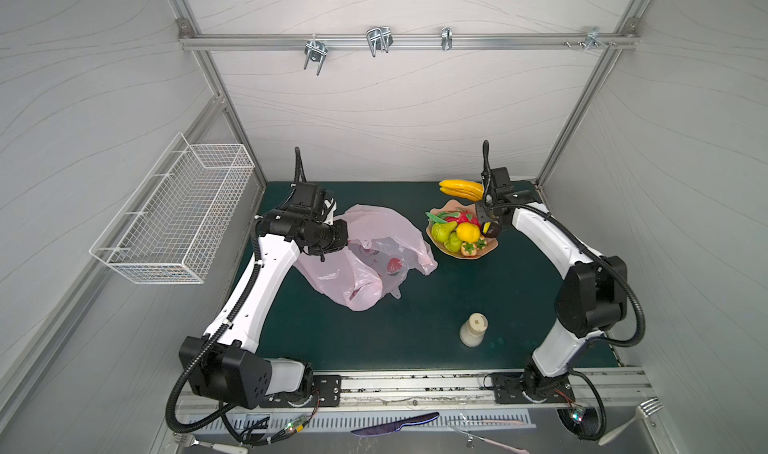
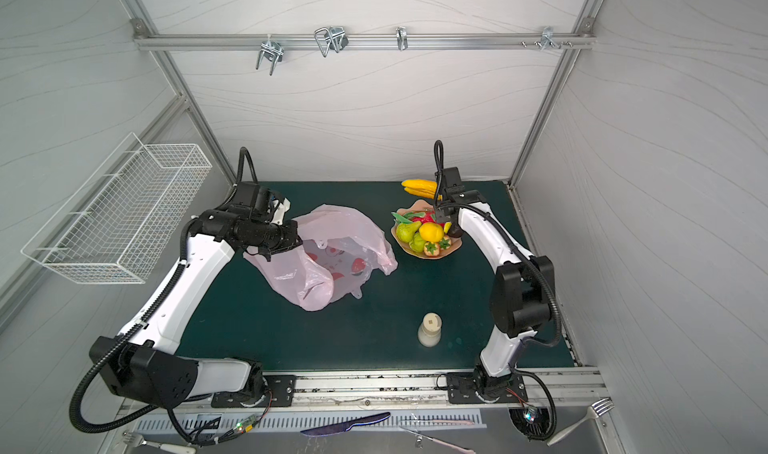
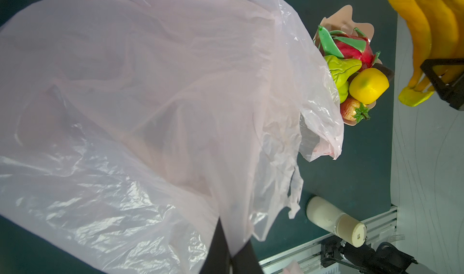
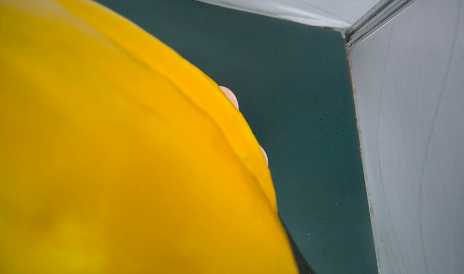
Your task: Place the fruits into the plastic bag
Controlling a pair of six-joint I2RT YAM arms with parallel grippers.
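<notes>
A pale pink plastic bag (image 1: 380, 221) lies spread on the left half of the table, its mouth facing right and front. My left gripper is shut on the bag's thin film and lifts its edge into a peak. On the right, a bunch of yellow bananas (image 3: 432, 27) hangs in the air, with my right gripper shut on it. The bananas (image 4: 135, 153) hide the right fingertips in the right wrist view. Below them stands a bowl (image 1: 489, 250) with green pears, a lemon (image 3: 369, 86), a dragon fruit (image 3: 355, 51) and other fruit.
A white shaker bottle (image 1: 473, 330) stands upright near the front of the table. A white wire basket (image 1: 184, 213) hangs on the left wall. Bare green table lies between the bag and the bottle.
</notes>
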